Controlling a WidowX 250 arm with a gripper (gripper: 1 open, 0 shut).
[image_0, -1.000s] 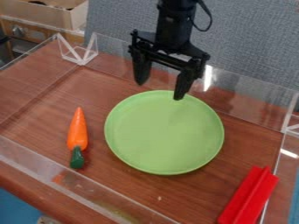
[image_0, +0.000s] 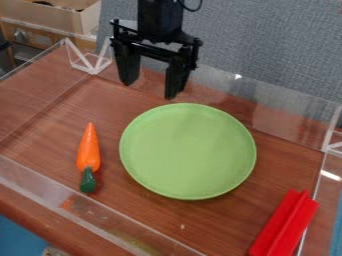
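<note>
My black gripper (image_0: 151, 74) hangs above the wooden table at the back, left of and behind the green plate (image_0: 187, 151), its two fingers spread wide with nothing between them. An orange carrot (image_0: 88, 150) with a green top lies on the table left of the plate, pointing toward the back. Two red bar-shaped objects (image_0: 285, 223), side by side, lie at the front right; whether they are one piece is unclear. The plate is empty.
Clear plastic walls (image_0: 285, 113) edge the table, with white brackets at the back corners. A cardboard box (image_0: 48, 14) stands beyond the back left. Bare wood shows at the left and front.
My gripper has moved left and slightly up, away from over the plate's back edge. The plate, carrot and red objects have not moved.
</note>
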